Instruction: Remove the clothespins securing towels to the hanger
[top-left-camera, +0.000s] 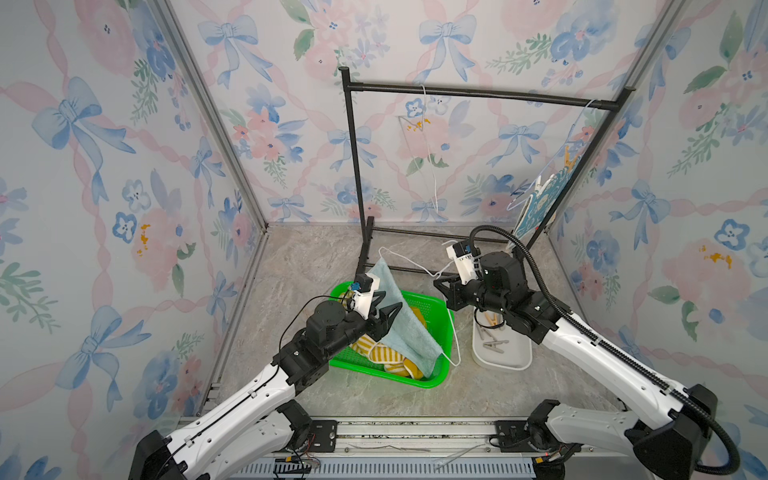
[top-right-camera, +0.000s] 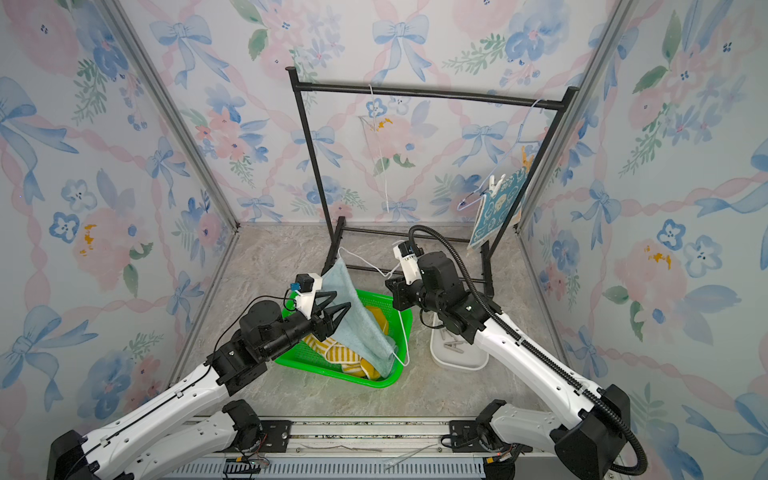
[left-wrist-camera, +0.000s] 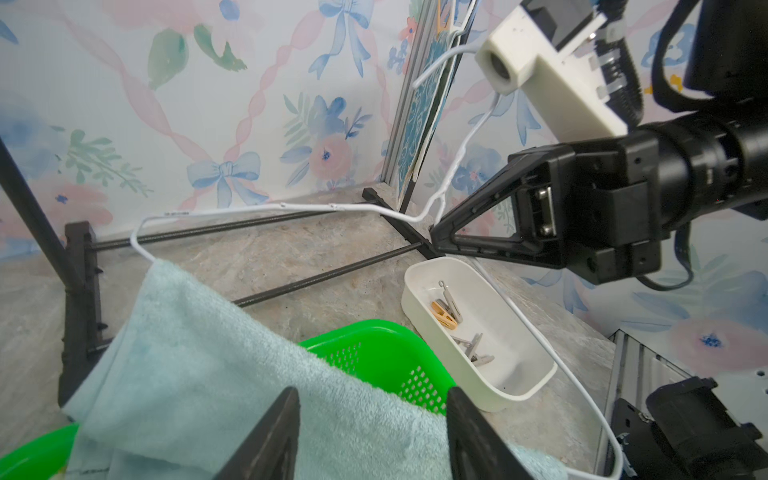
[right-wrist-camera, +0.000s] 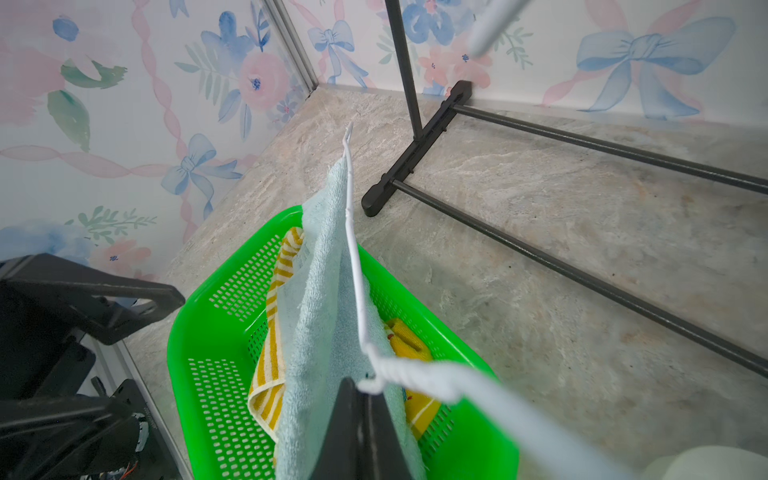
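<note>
A pale blue towel (top-left-camera: 396, 320) hangs slantwise from a white wire hanger (left-wrist-camera: 312, 208), above the green basket (top-left-camera: 342, 361). My right gripper is shut on the hanger's thin wire near its twisted neck; the right wrist view shows the wire at the fingertips. With fingers apart, my left gripper stands beside the towel, and nothing is visibly clamped in it. No clothespin shows on this towel. A patterned blue towel (top-right-camera: 496, 208) hangs from another hanger on the rack's right side, with white clothespins (top-right-camera: 496, 185) at its top.
Loose clothespins (left-wrist-camera: 472, 348) lie in a white box (left-wrist-camera: 520, 369) right of the basket. Yellow-striped cloth (right-wrist-camera: 272, 352) rests in the basket. Behind stands the black rack (top-left-camera: 480, 93), with an empty white hanger (top-left-camera: 432, 152) on its bar. Floor left of the basket is clear.
</note>
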